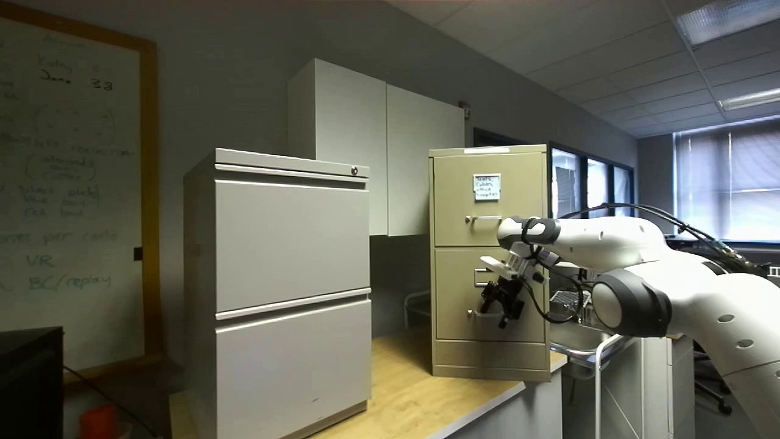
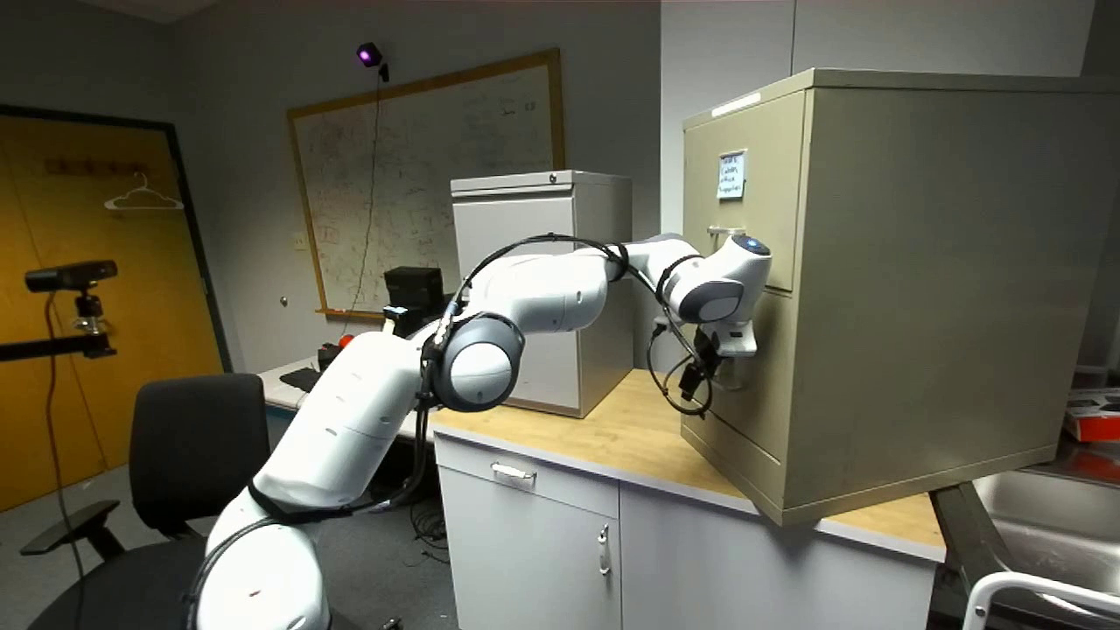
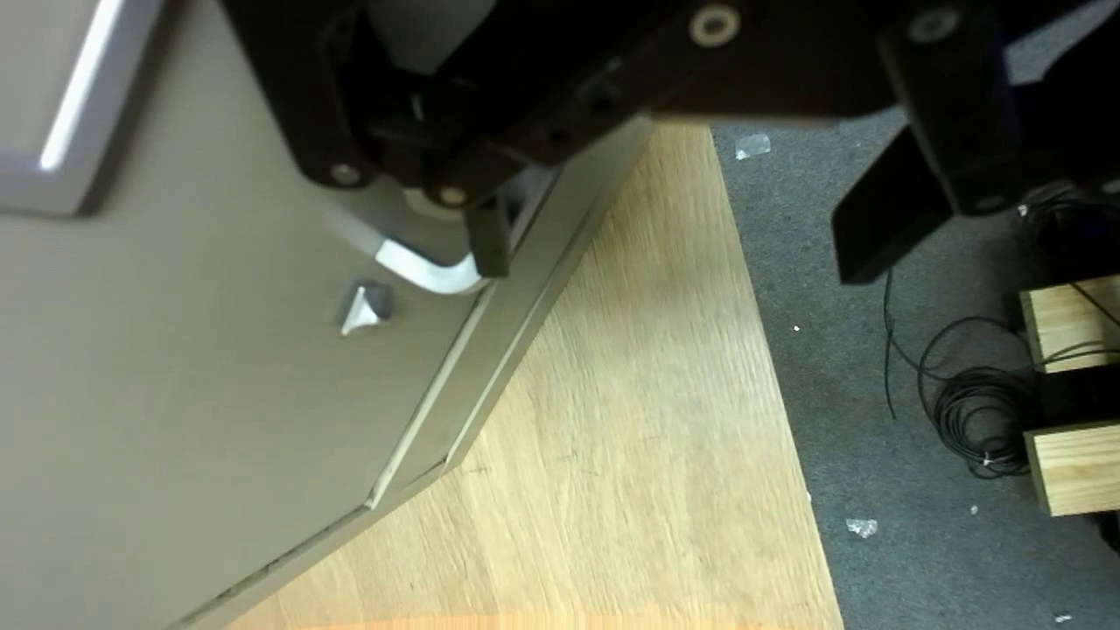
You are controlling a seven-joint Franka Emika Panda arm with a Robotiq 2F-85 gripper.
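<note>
A beige two-drawer filing cabinet (image 1: 453, 292) stands on the wooden counter, both drawers closed. My gripper (image 1: 495, 308) is in front of its lower drawer, at about the height of that drawer's metal handle (image 1: 476, 314). In the wrist view my gripper is open, its fingers wide apart. One finger (image 3: 489, 240) overlaps an end of the curved handle (image 3: 420, 269); whether they touch I cannot tell. The other finger (image 3: 892, 215) appears over the floor, away from the cabinet. A small silver thumb latch (image 3: 363, 308) sits beside the handle. The upper drawer's handle (image 1: 485, 218) is clear.
A grey filing cabinet (image 1: 292, 245) stands on the same counter (image 2: 630, 430), with bare wood between the two cabinets. A sink (image 2: 1039, 525) lies beyond the beige cabinet. Cables hang in a loop (image 2: 672, 404) around my wrist. Coiled cable (image 3: 982, 420) lies on the floor.
</note>
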